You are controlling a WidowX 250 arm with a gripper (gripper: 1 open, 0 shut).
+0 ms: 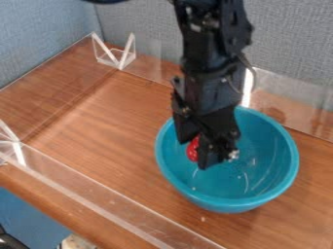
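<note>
A blue plastic bowl (260,185) stands on the wooden table at the right. My black gripper (208,151) reaches down from the top into the bowl's left side. A small red object (193,150) shows between and partly behind its fingers, and the gripper looks shut on it; its shape is mostly hidden.
The wooden table (85,122) is clear to the left. Clear plastic edging runs along the front and back, with a clear plastic bracket (113,53) at the back left corner. A grey wall stands behind.
</note>
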